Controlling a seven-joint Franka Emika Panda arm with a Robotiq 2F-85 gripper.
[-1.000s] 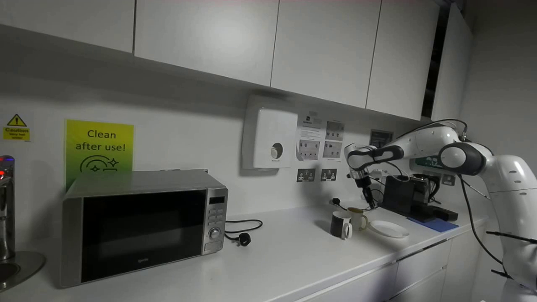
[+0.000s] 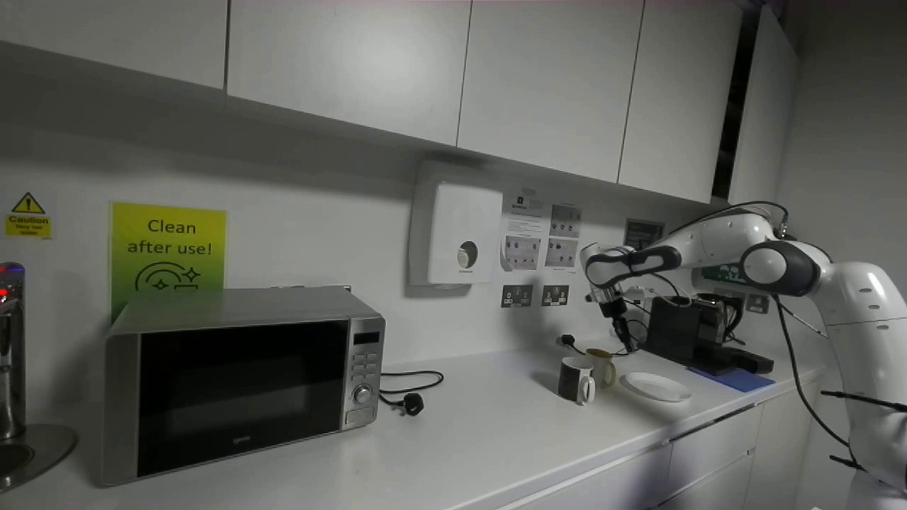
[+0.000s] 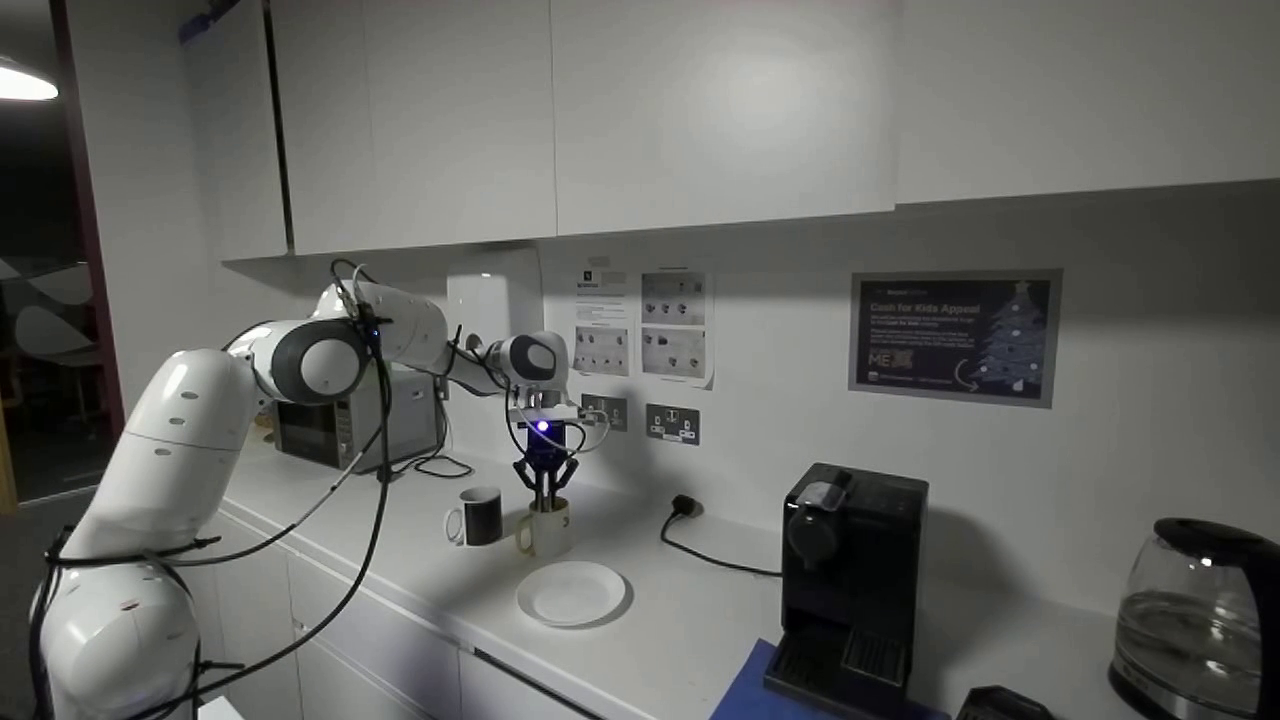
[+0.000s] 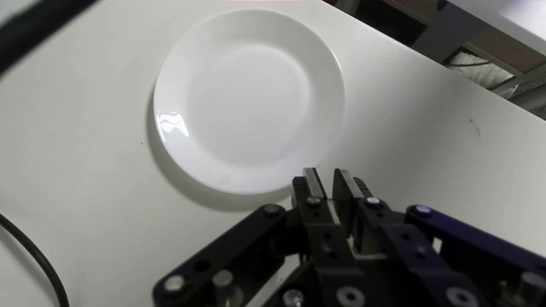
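Exterior view 2 has my gripper (image 3: 547, 498) pointing down at the cream mug (image 3: 552, 535), its fingertips overlapping the mug's rim from that side. From exterior view 1, the gripper (image 2: 629, 349) is just right of the cream mug (image 2: 601, 370), about level with its rim. The mug stands upright on the counter. Only a narrow gap shows between the fingers in the wrist view; whether mug wall is between them is unclear. Beyond the fingertips lies an empty white plate (image 4: 248, 105). A black-and-white mug (image 2: 571, 379) stands left of the cream one.
A black coffee machine (image 3: 849, 582) on a blue mat (image 3: 746, 686) and a glass kettle (image 3: 1182, 624) stand farther along the counter. The microwave (image 2: 242, 382) occupies the other end. A black cable (image 3: 720, 556) runs along the wall; the counter before the microwave is bare.
In exterior view 1 the cream mug is still just left of the plate. My arm has barely moved.
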